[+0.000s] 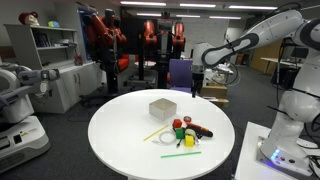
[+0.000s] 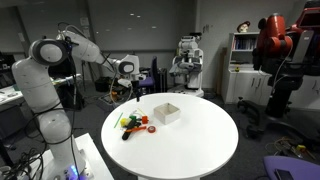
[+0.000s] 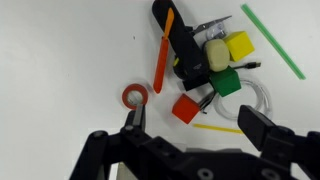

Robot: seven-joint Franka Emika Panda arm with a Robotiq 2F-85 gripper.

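My gripper stands open above the table (image 1: pixel 112 130), with nothing held between its fingers. Below it in the wrist view are a red block (image 3: pixel 185 109), a green block (image 3: pixel 224 81), a yellow block (image 3: pixel 238 45) and a small pale yellow-green object (image 3: pixel 217 54). A black elongated item (image 3: pixel 184 45) lies beside them, with an orange stick (image 3: pixel 163 52) along its side. To the left sits a red ring-shaped roll (image 3: pixel 135 96). A looped white cable (image 3: pixel 262 98) curls at the right, near a green stick (image 3: pixel 273 40) and a yellow stick (image 3: pixel 219 128).
An open grey-beige box (image 1: pixel 163 107) stands on the table behind the small objects. Its edge shows beneath the gripper in the wrist view. The table's left and front-left areas are bare. Chairs and shelves stand beyond the table.
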